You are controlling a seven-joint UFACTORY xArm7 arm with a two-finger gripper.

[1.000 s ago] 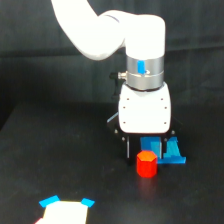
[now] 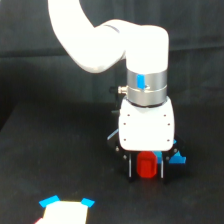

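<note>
A small red block [image 2: 147, 164] sits on the dark table, below my white gripper. My gripper [image 2: 146, 172] is lowered over it, its thin fingers standing to the left and right of the block. A narrow dark gap shows on each side, so the fingers look open and not closed on it. My gripper covers the top of the block. Just behind, a blue piece [image 2: 178, 157] is mostly hidden by my gripper, with only its right part showing.
At the lower left edge lies a white object with blue corner pieces [image 2: 66, 213], partly cut off by the frame. The dark table [image 2: 60, 150] is otherwise bare across the left and middle. A dark curtain hangs behind.
My gripper has come down, from above and behind the red block to around it. The blue piece is now more covered by my gripper. The red block seems to be in about the same place.
</note>
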